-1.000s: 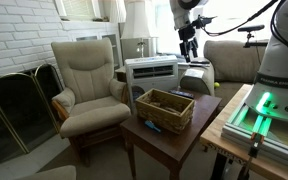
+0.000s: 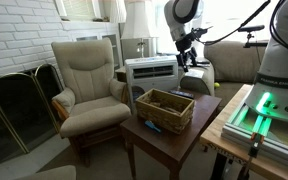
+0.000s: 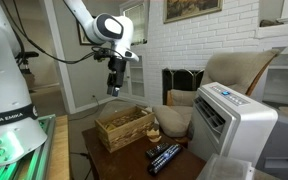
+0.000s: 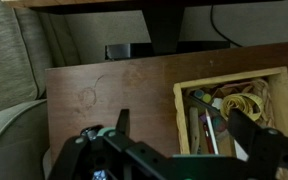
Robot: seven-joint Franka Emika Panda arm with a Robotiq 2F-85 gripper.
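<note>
My gripper points down above the brown table, its two dark fingers spread wide with nothing between them. In the second exterior view the gripper [image 3: 114,88] hangs in the air over the wicker basket [image 3: 129,136], well clear of it. The wrist view places the basket [image 4: 178,100] at right, partly covered by one finger. Inside it lie a yellow coil [image 4: 246,104] and several slim pen-like items. A greenish item shows behind the other finger at left, mostly hidden. In the first exterior view a blue item [image 2: 152,126] lies beside the basket.
A long black device [image 3: 164,158] lies on the table next to the basket, with a small pale object [image 3: 153,135] close by. Bare tabletop [image 4: 114,90] lies left of the basket. A beige armchair [image 2: 89,90] and a white heater-like unit [image 3: 224,125] stand beyond the table.
My arm and gripper have shifted slightly left in the first exterior view, and the gripper is a little lower. The basket and table items have not moved.
</note>
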